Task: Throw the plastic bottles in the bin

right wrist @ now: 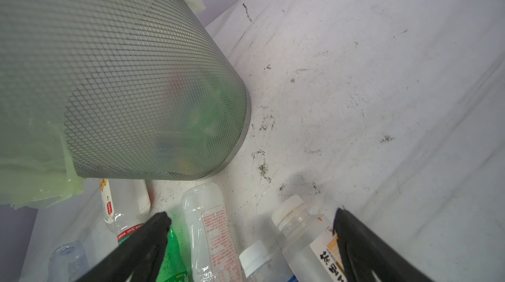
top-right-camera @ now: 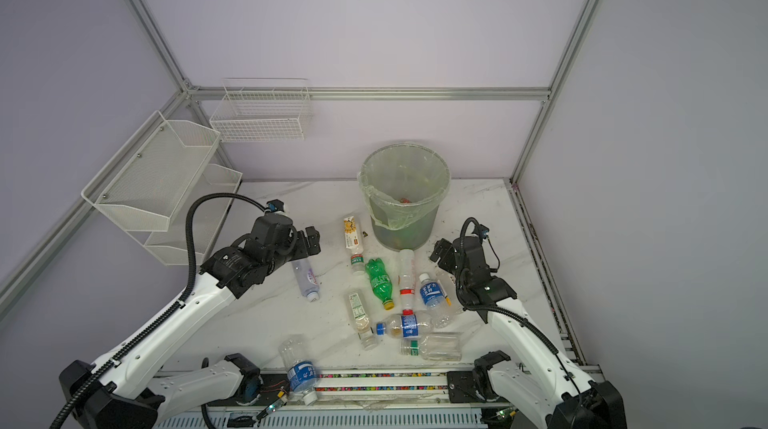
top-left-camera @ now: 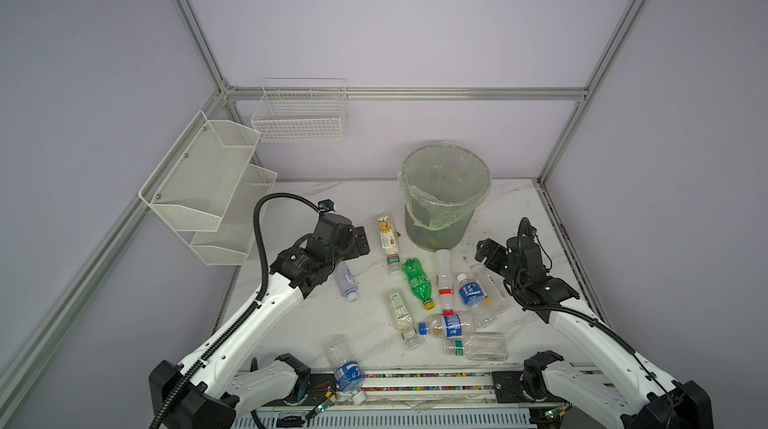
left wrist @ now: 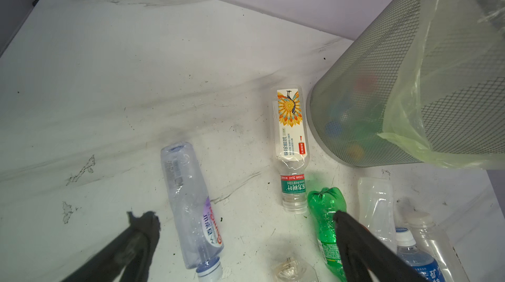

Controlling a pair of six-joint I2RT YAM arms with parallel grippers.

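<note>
The mesh bin (top-left-camera: 442, 189) with its pale green liner stands at the back; coloured items show through its wall. Scattered before it lie a flower-label bottle (top-left-camera: 387, 233), a green bottle (top-left-camera: 416, 281), a red-capped clear bottle (top-left-camera: 444, 269), a blue-label bottle (top-left-camera: 472, 293) and several other clear ones. A pale blue bottle (left wrist: 192, 203) lies below my open left gripper (top-left-camera: 365, 241), which is empty and partly hides it in the top left view. Right of the bin's base, my right gripper (top-left-camera: 482, 251) is open and empty above the table, near an orange-label bottle (right wrist: 313, 245).
At the table's front edge, near the left arm's base, a large blue-label bottle (top-left-camera: 348, 369) sticks out past the tabletop. White wire shelves (top-left-camera: 200, 181) occupy the left wall, and a wire basket (top-left-camera: 300, 117) hangs behind. The tabletop right of the bin is bare.
</note>
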